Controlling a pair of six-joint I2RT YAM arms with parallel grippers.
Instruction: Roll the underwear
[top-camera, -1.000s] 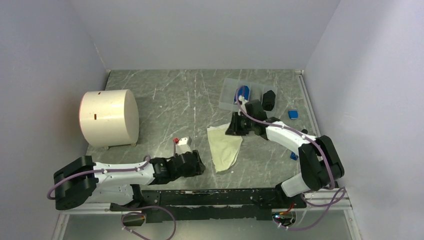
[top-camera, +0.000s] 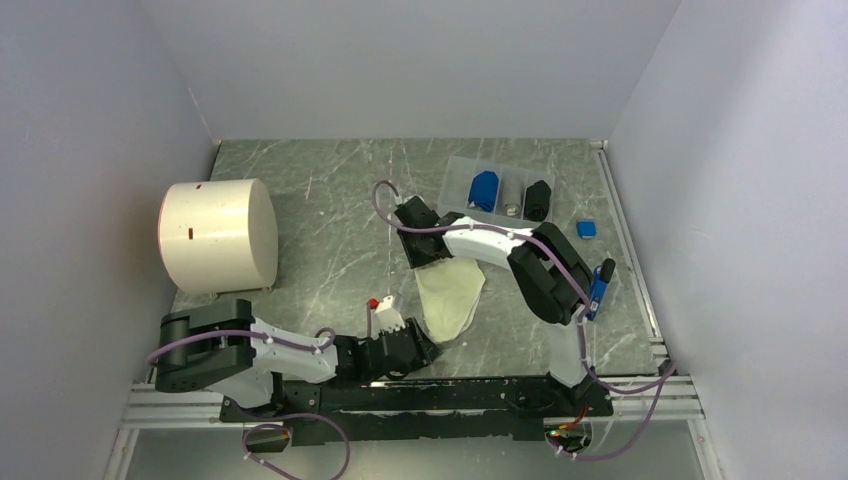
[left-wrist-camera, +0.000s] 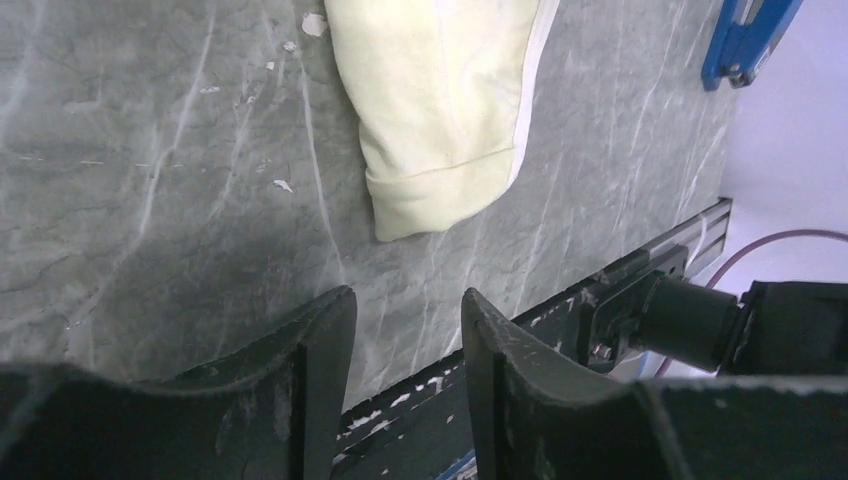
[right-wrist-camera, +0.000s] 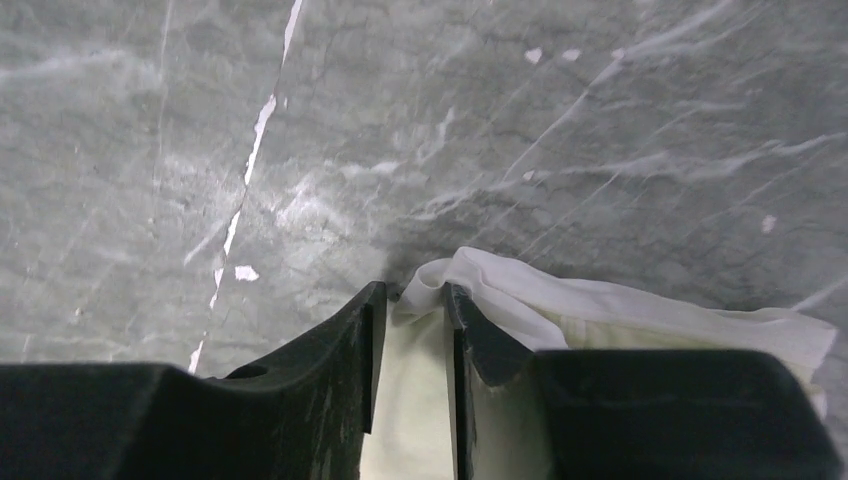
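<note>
Pale yellow underwear (top-camera: 449, 295) lies folded flat on the marbled table, long side running front to back. My right gripper (top-camera: 411, 264) is over its far left corner. In the right wrist view, a white-edged corner of the underwear (right-wrist-camera: 425, 285) sits between the fingertips of that gripper, which stand part open with a gap still showing. At the near end, my left gripper is open and empty. Its fingertips stop just short of the narrow hemmed end of the underwear (left-wrist-camera: 430, 200).
Behind the right arm, a clear divided box (top-camera: 458, 180) holds a blue roll (top-camera: 484, 188), a grey one (top-camera: 512, 195) and a black one (top-camera: 538, 200). A blue block (top-camera: 586, 229) lies to the right. A large cream cylinder (top-camera: 215, 236) stands left; the table between is free.
The right gripper has swept left across the far end of the underwear to its far left corner. Meanwhile the left gripper has moved right, up to the near end. The underwear lies where it was.
</note>
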